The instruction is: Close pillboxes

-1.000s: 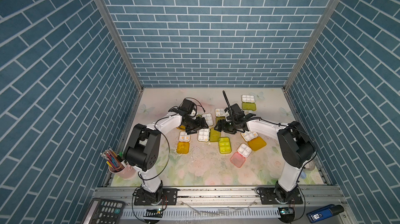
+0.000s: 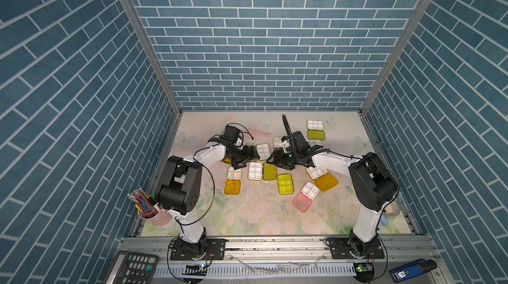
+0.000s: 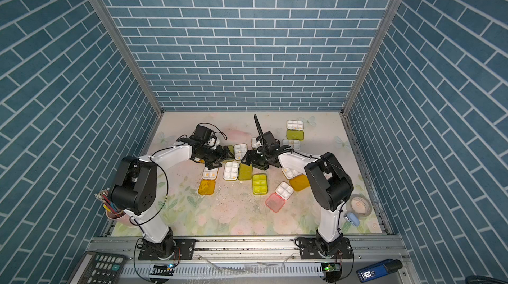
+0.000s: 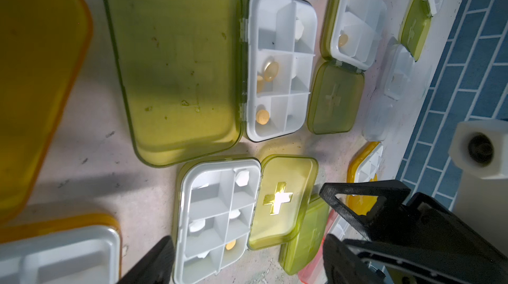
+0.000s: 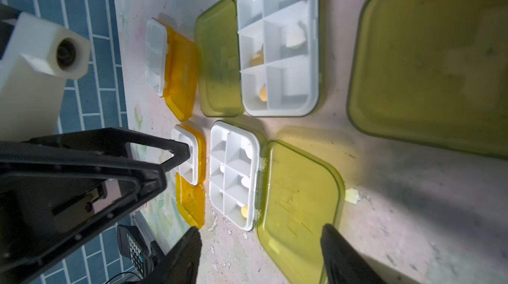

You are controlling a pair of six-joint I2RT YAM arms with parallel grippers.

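Observation:
An olive pillbox (image 4: 219, 215) lies open at the centre of the table, pills in its white compartments. Its lid (image 4: 285, 199), marked with a cross, lies folded flat beside the base. My left gripper is shut on this pillbox, its fingers set apart around the near end; the contact itself is hard to see. In the right wrist view the same white base (image 5: 232, 173) and lid (image 5: 301, 199) appear. My right gripper stands open on the lid side, the lid's near part showing between its fingers; touch cannot be judged.
Several other pillboxes lie open around: a yellow-lidded one (image 2: 232, 186) at front left, a pink-lidded one (image 2: 302, 202) at front right, an olive one (image 2: 316, 130) at back right. A yellow-green box (image 2: 285, 184) sits close in front. The front middle of the table is clear.
Both grippers have shifted slightly left, and the central open pillbox has moved left with them. Its lid remains folded out flat. The nearby boxes in front stay put.

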